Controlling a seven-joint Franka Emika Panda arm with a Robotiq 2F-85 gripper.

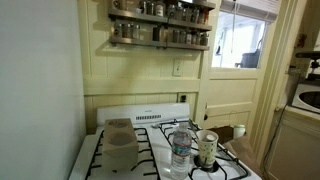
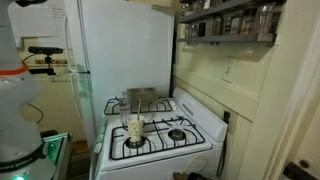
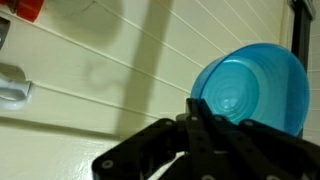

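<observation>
In the wrist view a translucent blue cup (image 3: 255,85) shows at the right, its open mouth facing the camera. My gripper is shut, its two dark fingertips meeting at the left edge of the cup's rim. One fingertip appears inside the rim and the other outside, so the thin wall looks pinched between them. Black finger parts hide the cup's lower edge. I cannot make out this blue cup or the fingers in either exterior view.
A patterned paper cup (image 1: 207,148), a clear water bottle (image 1: 181,150) and a tan cardboard box (image 1: 120,146) stand on the white stove (image 2: 160,151). Jar-filled shelves (image 1: 160,20) hang on the wall above. The white fridge (image 2: 128,55) borders the stove.
</observation>
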